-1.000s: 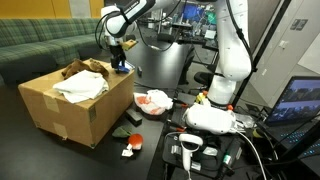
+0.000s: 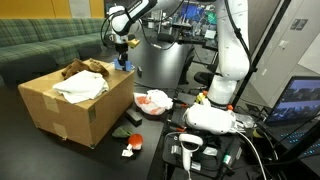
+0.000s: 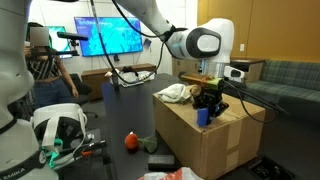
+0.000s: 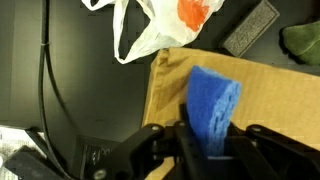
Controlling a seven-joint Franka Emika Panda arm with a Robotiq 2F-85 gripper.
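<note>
A blue object (image 4: 210, 105), possibly cloth or a soft pouch, is at my gripper's fingers in the wrist view. My gripper (image 3: 207, 100) is over the near edge of the cardboard box (image 3: 222, 145), pointing down, with the blue object (image 3: 203, 117) just below it. In exterior view 1 the blue object (image 2: 123, 66) shows at the box's far end, under the white arm. Dark finger parts cover its lower end in the wrist view, and the fingers grip it.
A brown cloth (image 2: 86, 68) and a white cloth (image 2: 80, 87) lie on the box top. On the dark table are a white plastic bag (image 2: 154, 101), a grey block (image 4: 250, 28), a green item (image 4: 302, 40) and a red round item (image 3: 131, 142). Dark table around them also holds cables and equipment.
The arm's end and the blue object have shifted slightly at the box's far end. The box, cloths and table items look unmoved.
</note>
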